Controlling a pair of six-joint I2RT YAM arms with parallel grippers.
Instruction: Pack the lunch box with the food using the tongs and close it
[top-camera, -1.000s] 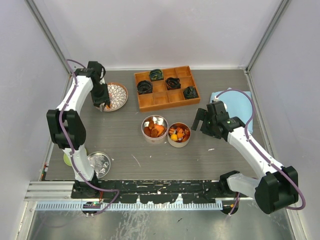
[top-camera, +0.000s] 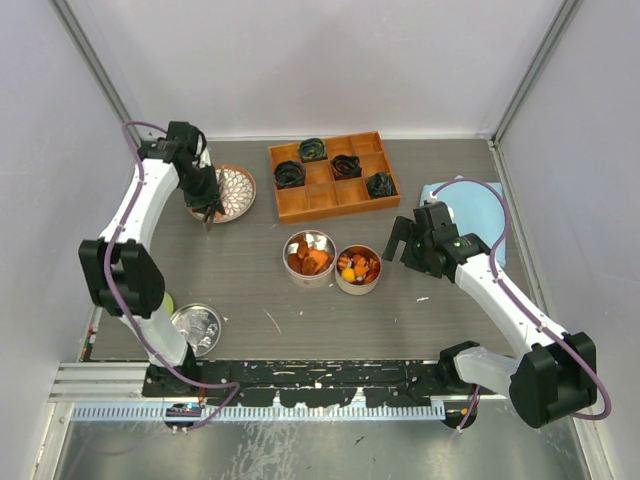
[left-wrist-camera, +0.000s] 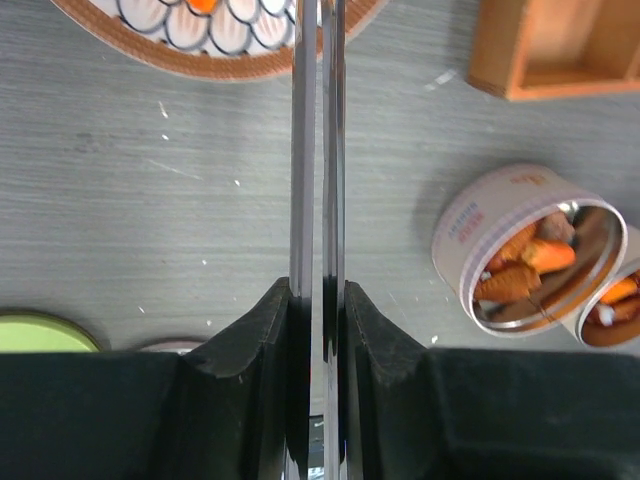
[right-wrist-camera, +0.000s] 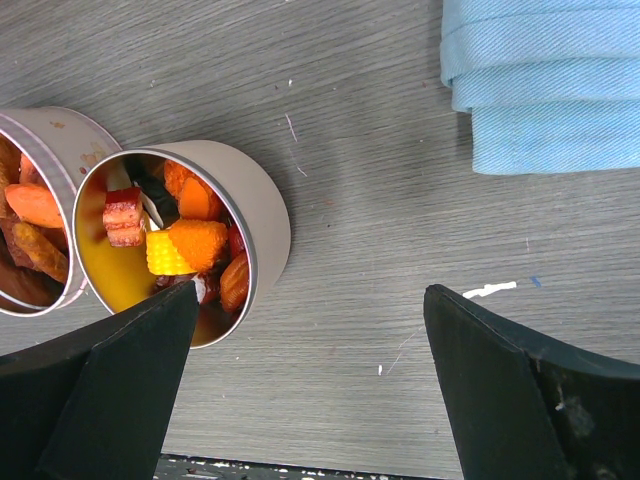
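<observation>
Slim metal tongs run up the middle of the left wrist view, gripped by my left gripper, which is shut on them. In the top view that gripper is over the patterned plate at the back left; a bit of orange food lies on the plate. Two round lunch-box containers stand touching mid-table: the left container holds carrot and brown chunks, while the right container has carrot, corn and red pieces. My right gripper is open and empty, to the right of them.
An orange wooden divided tray with dark rolled items sits behind the containers. Folded blue cloth lies at the right. A silver round lid and a green disc occupy the front left. Bare table separates these from the containers.
The left arm has swung left and toward the front, its gripper still near the plate with the tongs. The right arm, containers and tray have stayed put.
</observation>
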